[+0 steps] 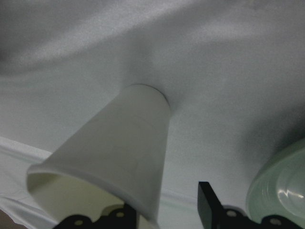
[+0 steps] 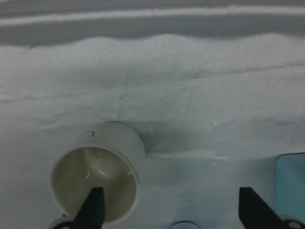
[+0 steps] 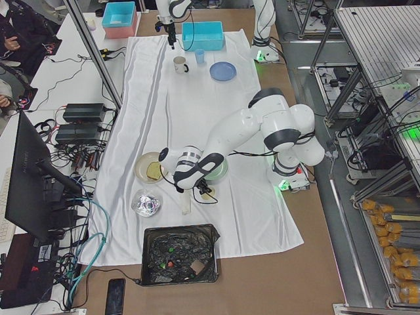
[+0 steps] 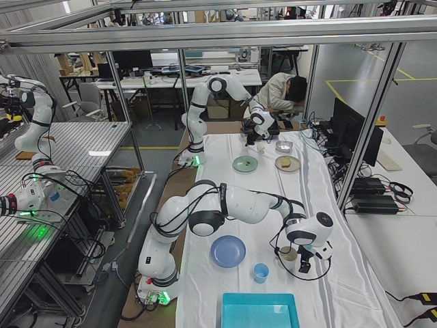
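My left gripper (image 3: 203, 188) is low over the cloth among a white paper cup (image 1: 109, 138), standing upright, a green plate (image 3: 217, 172) and a green rimmed vessel (image 1: 281, 186). The cup's rim is at one finger; whether the fingers grip it is unclear. My right gripper (image 4: 311, 260) hangs open above a white mug (image 2: 114, 138), which lies under one finger in the right wrist view. A light blue cup (image 4: 261, 272) stands nearby.
A blue plate (image 3: 222, 72), turquoise bin (image 4: 256, 301), cream plate (image 3: 141, 167), foil bowl (image 3: 146, 203) and black bag-lined tray (image 3: 180, 275) share the table. The cloth's middle is largely clear.
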